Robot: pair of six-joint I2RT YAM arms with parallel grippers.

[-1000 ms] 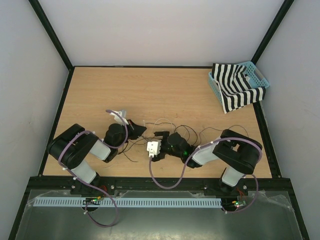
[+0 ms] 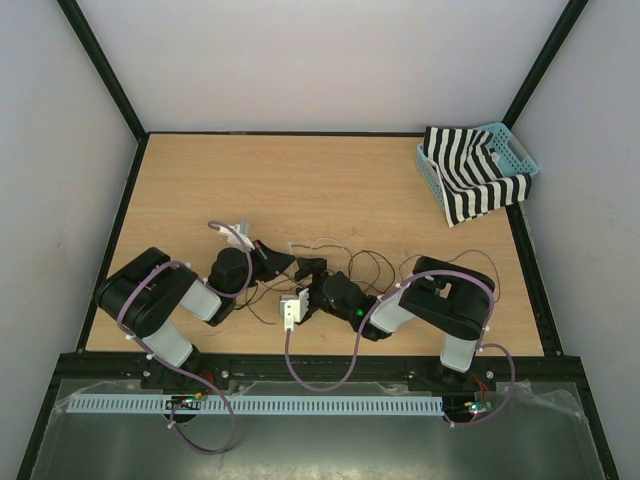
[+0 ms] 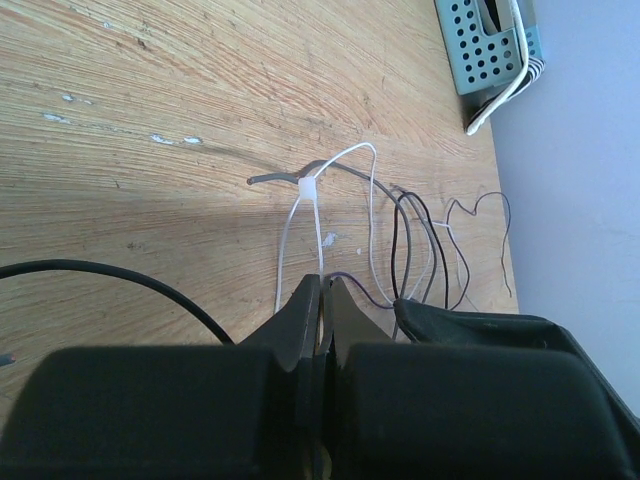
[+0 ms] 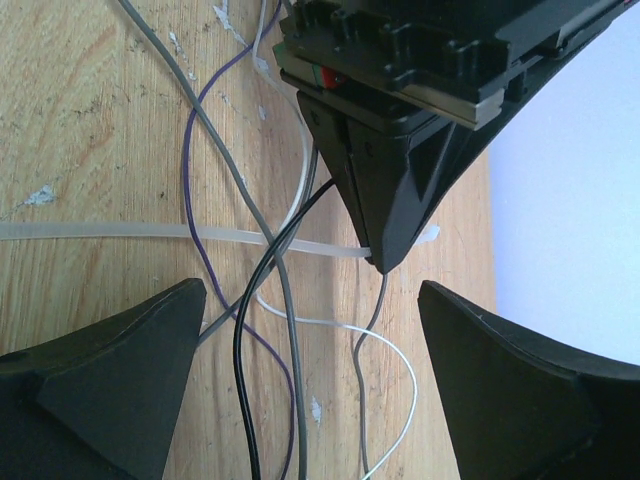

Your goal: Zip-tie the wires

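Note:
My left gripper is shut, pointing right over the wires. In the right wrist view its fingertips pinch a thin translucent white zip tie, and a short end pokes out past them. The tie's strip runs left across grey, black and purple wires. My right gripper stands open close by, its fingers wide apart. Several wires show in the gap between them, but none is gripped. In the left wrist view, the white zip tie's square head sits in front of a grey cable, and a loose bundle of wires lies beyond.
A light blue basket with a striped black-and-white cloth stands at the back right. Bare table spreads behind the arms. Wires trail to the right, partly under my right arm. Both grippers are very close together.
My right gripper has moved a little to the left, closer to the left gripper. The left arm has barely moved, and the basket and cloth are unchanged.

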